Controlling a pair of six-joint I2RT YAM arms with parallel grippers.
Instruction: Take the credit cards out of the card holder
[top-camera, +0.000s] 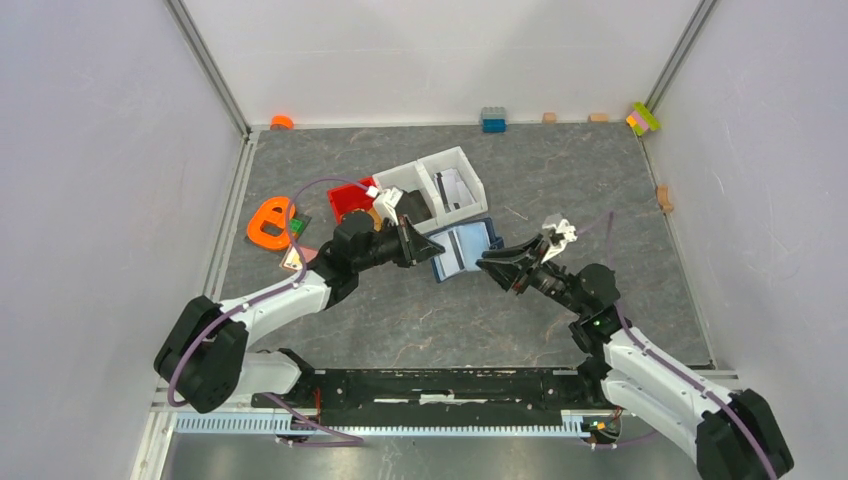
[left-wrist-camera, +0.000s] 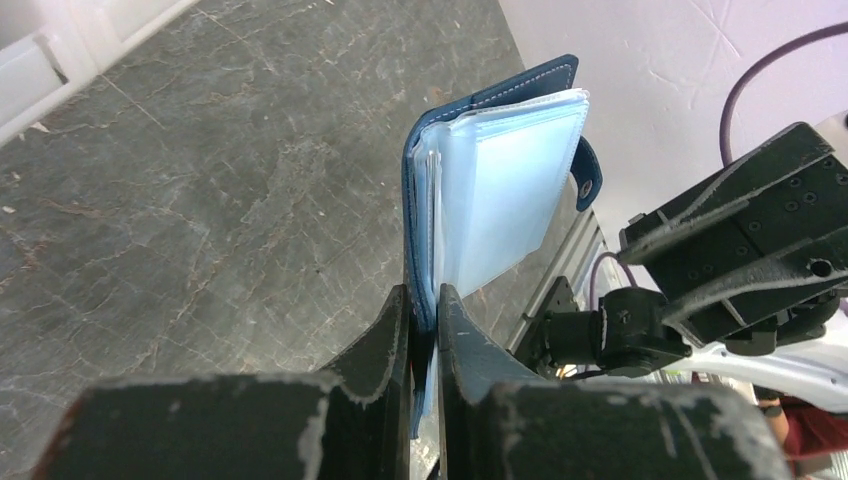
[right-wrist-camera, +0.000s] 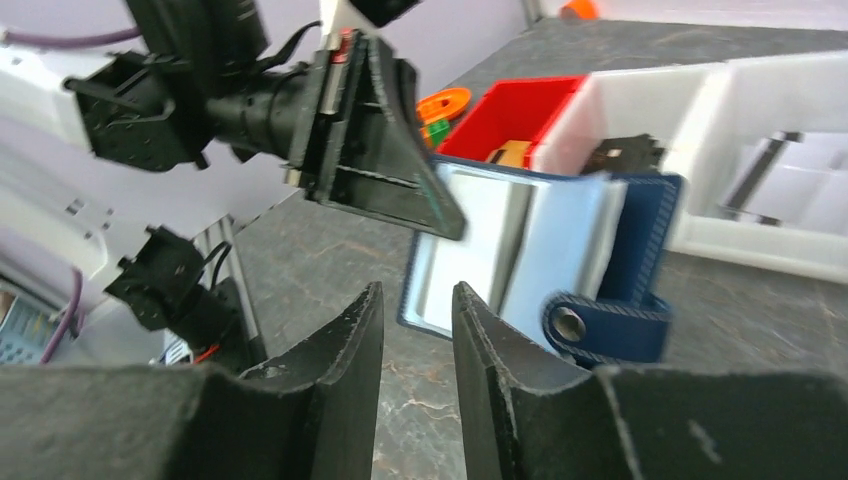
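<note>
My left gripper (top-camera: 432, 250) is shut on one edge of a dark blue card holder (top-camera: 460, 250), raised above the floor surface and opened to show pale translucent sleeves (left-wrist-camera: 510, 190). In the right wrist view, white cards or inserts (right-wrist-camera: 468, 250) show inside it, and a snap strap (right-wrist-camera: 620, 330) hangs at its near side. My right gripper (top-camera: 492, 262) is open just right of the holder, its fingers pointing toward it and nothing between them.
Behind the holder stand a white divided box (top-camera: 470, 205) and a red bin (top-camera: 342, 198). Orange and green toys (top-camera: 268, 215) lie at left, small blocks along the back edge. The grey surface (top-camera: 560, 170) is clear at the back right.
</note>
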